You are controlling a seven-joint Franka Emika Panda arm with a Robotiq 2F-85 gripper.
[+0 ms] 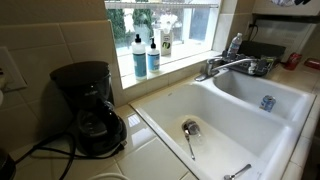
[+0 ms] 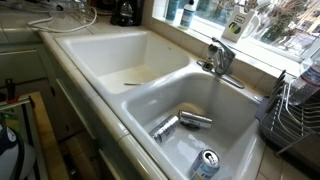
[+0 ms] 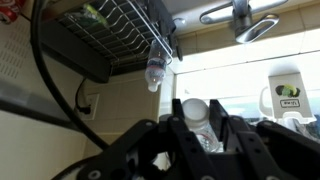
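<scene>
In the wrist view my gripper is shut on a pale object with a round, white, cap-like end (image 3: 196,109). Its clear-looking body shows below that end, between the dark fingers; the rest is hidden, so I cannot tell exactly what it is. Behind it a clear bottle (image 3: 157,64) stands in the dish rack. In exterior view 1 only a dark bit of the arm and something pale show at the top right edge.
A double sink has a faucet (image 1: 212,68) behind it. Cans (image 2: 195,119) lie in one basin; a glass (image 1: 192,128) and utensils are in the other. A dish rack (image 2: 292,122) stands right of the sink. Bottles (image 1: 153,55) line the windowsill, and a coffee maker (image 1: 92,105) sits left.
</scene>
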